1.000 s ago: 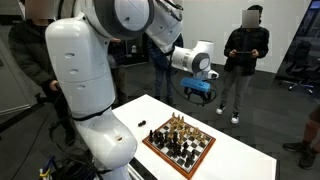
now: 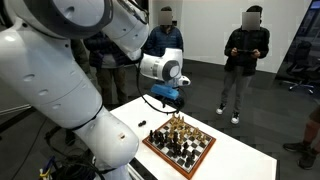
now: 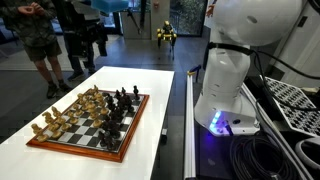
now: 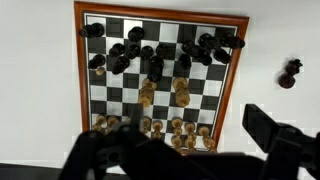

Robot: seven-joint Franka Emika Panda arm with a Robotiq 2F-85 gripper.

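Observation:
A chessboard with a wooden rim (image 4: 81, 60) lies on the white table, its squares dark and pale. Black pieces (image 4: 155, 68) crowd one side; gold pieces (image 4: 182, 92) stand on the other, with two forward near the middle. Above the gold side hangs my gripper (image 2: 168, 98), clear of the board. In the wrist view its dark fingers (image 4: 265, 135) are spread wide, and nothing sits between them. They cover part of the table beside the board there. One small dark piece (image 4: 289, 73) is off the board on the table.
Bare white table (image 2: 240, 160) extends to one side of the board. Dark objects (image 2: 305, 148) are at the right edge in exterior view 1. A person (image 2: 245, 55) stands beyond the table.
In exterior view 1 my gripper has swung left and slightly lower, from beyond the board's far right toward its far side. The pieces look unmoved.

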